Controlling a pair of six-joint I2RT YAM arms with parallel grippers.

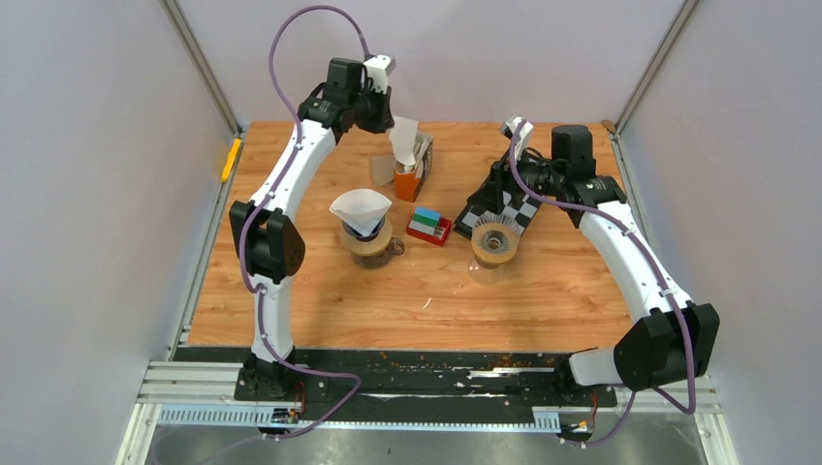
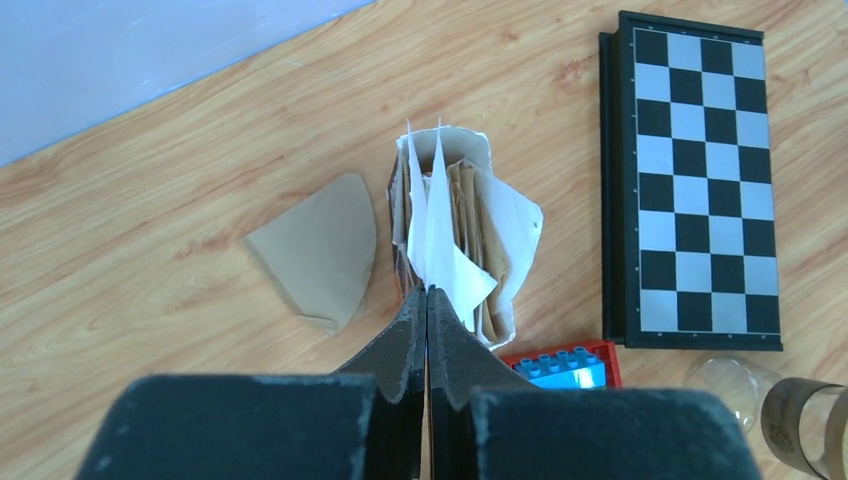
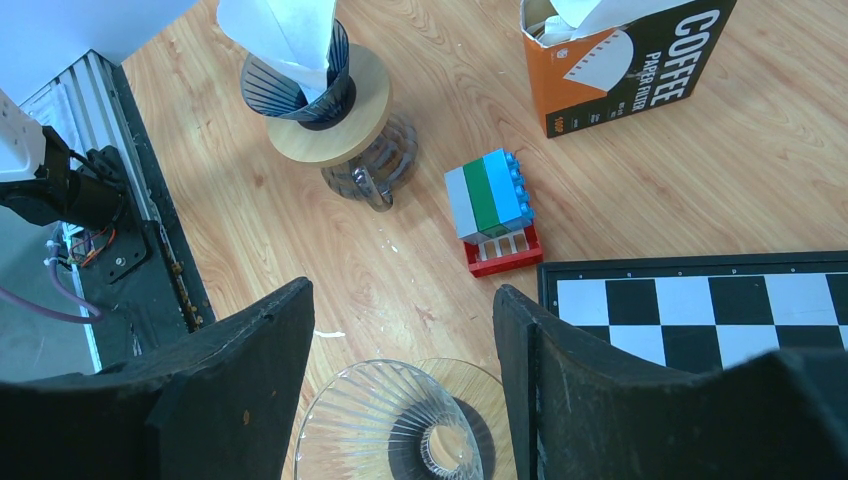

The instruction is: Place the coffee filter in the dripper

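Note:
A white paper filter (image 1: 404,142) stands up out of the orange coffee filter box (image 1: 408,181). My left gripper is shut, with the edge of that white filter (image 2: 440,220) pinched at its fingertips. A clear ribbed dripper (image 3: 385,425) on a wooden collar (image 1: 494,244) is at the right of the table, empty. Open, my right gripper points over the table near this dripper, nothing between its fingers. Farther left, a dark dripper (image 3: 270,85) on a glass carafe (image 3: 385,160) has a white filter (image 1: 362,209) standing in it.
A brown filter (image 2: 322,250) lies flat left of the box. Between the two drippers is a red tray (image 1: 436,236) with coloured bricks. A checkered board (image 2: 705,180) lies behind the clear dripper. The front of the table is mostly clear.

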